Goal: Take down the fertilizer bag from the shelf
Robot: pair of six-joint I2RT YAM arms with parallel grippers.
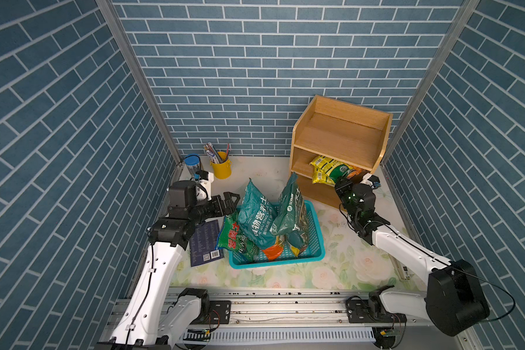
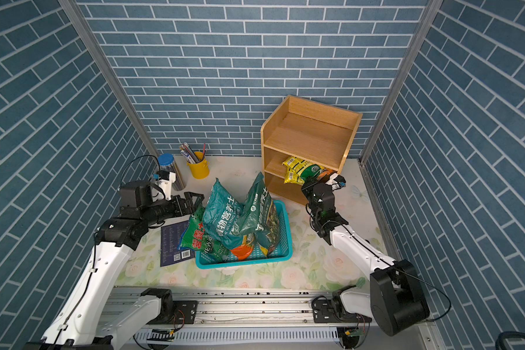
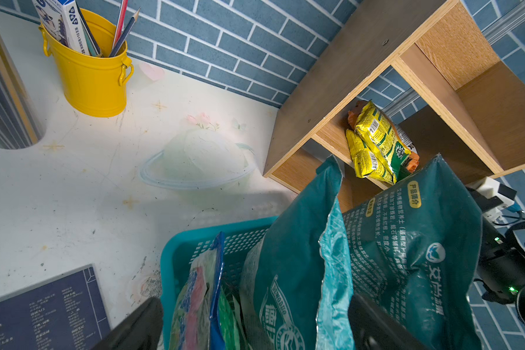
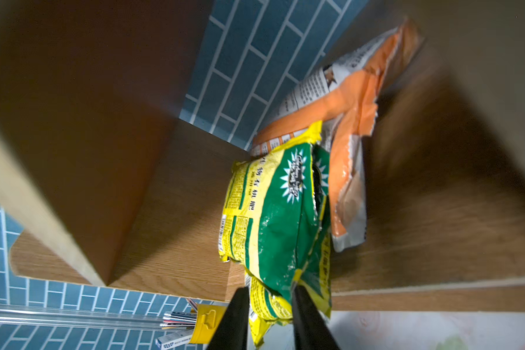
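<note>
Two yellow-and-green fertilizer bags lie on the middle shelf of the wooden cabinet. The upper bag (image 4: 274,215) partly covers the lower one (image 4: 268,306), and an orange-and-white bag (image 4: 338,105) lies behind them. My right gripper is at the shelf's front, its fingers parted around the near lower end of the yellow-green bags. No firm hold on either bag shows. From above, the right gripper (image 1: 342,185) partly hides the bags' near end. My left gripper (image 1: 232,201) stands open above the left rim of the turquoise basket, with nothing held.
The turquoise basket (image 1: 319,236) holds several bags, including two tall teal ones (image 1: 256,215). The cabinet's upper board (image 1: 344,137) overhangs the middle shelf, close above my right gripper. A yellow bucket (image 1: 221,169) stands at the back left. Table right of the basket is clear.
</note>
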